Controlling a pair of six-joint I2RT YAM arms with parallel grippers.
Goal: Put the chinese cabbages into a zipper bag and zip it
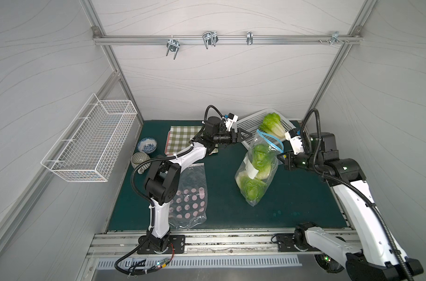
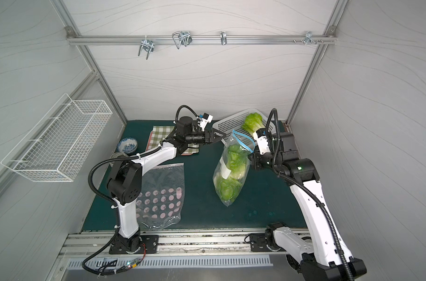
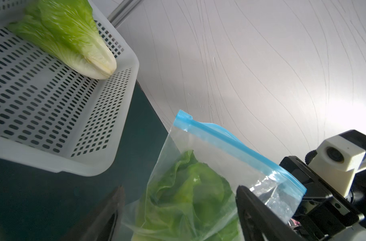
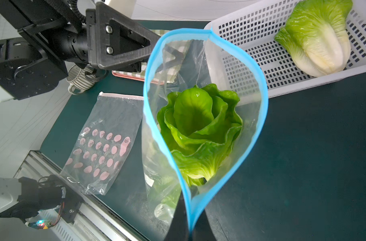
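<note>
A clear zipper bag with a blue zip rim hangs from my right gripper, which is shut on one end of that rim. Its mouth gapes in the right wrist view, where a green cabbage shows inside; lower down in the bag, another cabbage shows through the plastic. One more cabbage lies in the white perforated basket. To the left of the bag's mouth, my left gripper stands open, its fingers apart from the rim and nothing held.
A second, empty zipper bag with pink dots lies flat at front left. A checkered cloth, a blue-patterned bowl and a striped mug occupy the back left. Front right of the table is clear.
</note>
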